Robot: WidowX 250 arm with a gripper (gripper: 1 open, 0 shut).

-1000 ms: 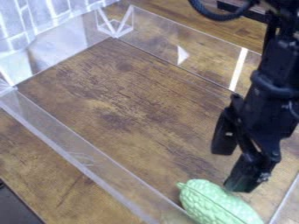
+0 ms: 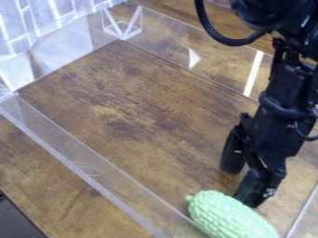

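Observation:
A pale green, bumpy corn-shaped toy [image 2: 233, 216] lies at the bottom right of the clear-walled enclosure, partly cut off by the frame's edge. My black gripper [image 2: 243, 177] hangs low over the wooden floor just above and behind the toy, its two fingers pointing down and apart, the gap between them looking empty.
Clear plastic walls [image 2: 81, 167] bound the wooden floor [image 2: 125, 112], which is bare across its middle and far part. A white checked cloth [image 2: 37, 23] hangs beyond the far left corner.
The gripper has shifted slightly to the left and down compared with a second ago. The green toy looks nearly unmoved.

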